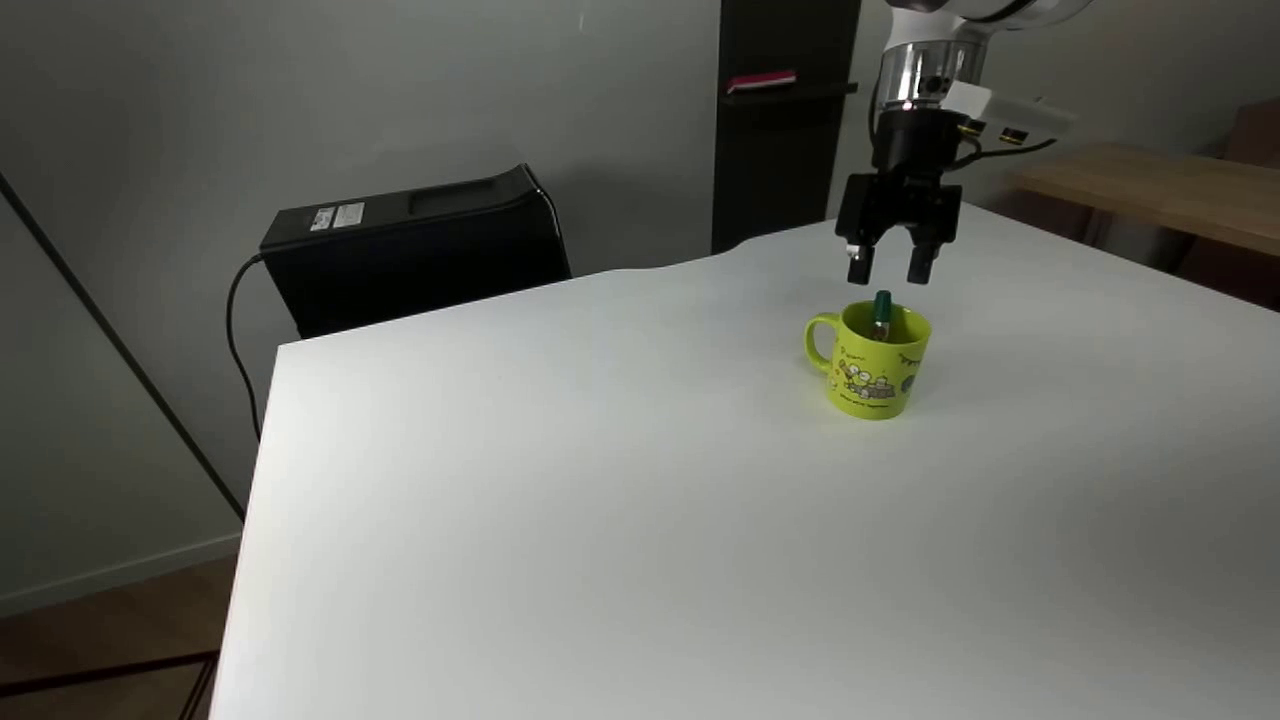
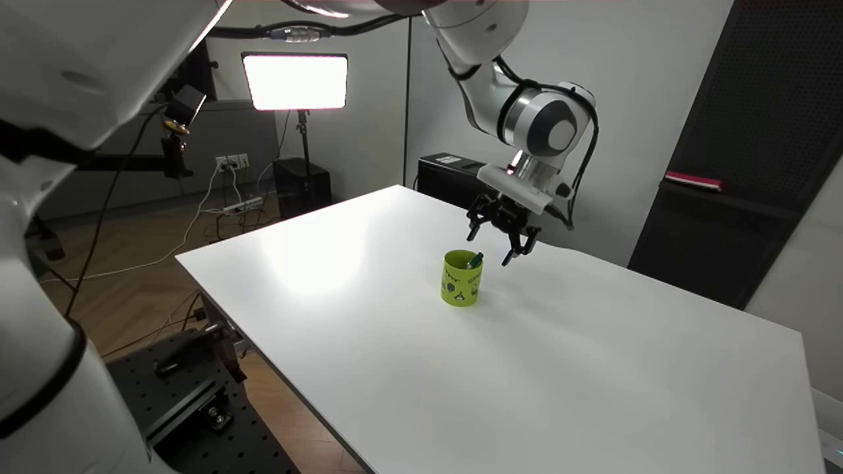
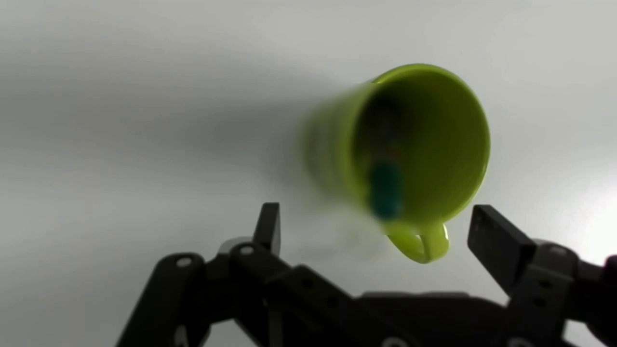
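A yellow-green mug (image 1: 871, 374) with printed figures stands upright on the white table, its handle pointing left in exterior view 1. Inside it leans a marker with a green cap (image 1: 883, 307), the cap poking above the rim. My gripper (image 1: 889, 266) is open above and behind the mug, nothing between its fingers. From the other side, exterior view 2 has the gripper (image 2: 489, 251) beside the mug (image 2: 460, 283) and higher. In the wrist view the mug's opening (image 3: 448, 150) and blurred green cap (image 3: 386, 190) lie beyond the fingertips; the marker's lower end is hidden.
Wide bare stretches of the white table (image 1: 540, 504) surround the mug, with nothing else on it. A black box-like device (image 1: 414, 246) stands behind the table's far edge. A lit panel lamp (image 2: 296, 81) is off to the side.
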